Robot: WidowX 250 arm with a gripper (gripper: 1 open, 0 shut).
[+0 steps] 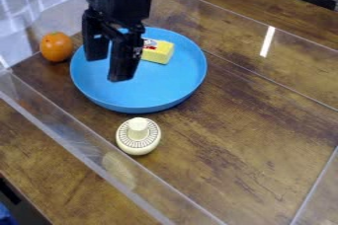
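Observation:
My black gripper (111, 51) hangs open over the left half of a blue plate (165, 88), its fingers pointing down with no object visible between them. A yellow block (157, 52) with a red and white marking lies on the back right of the plate, right of the gripper and partly behind the arm. An orange round object (57, 46) sits left of the plate. A cream cylinder with a knob (137, 138) stands in front of the plate.
The wooden table (258, 120) is clear to the right. A clear strip or wall runs diagonally along the lower left.

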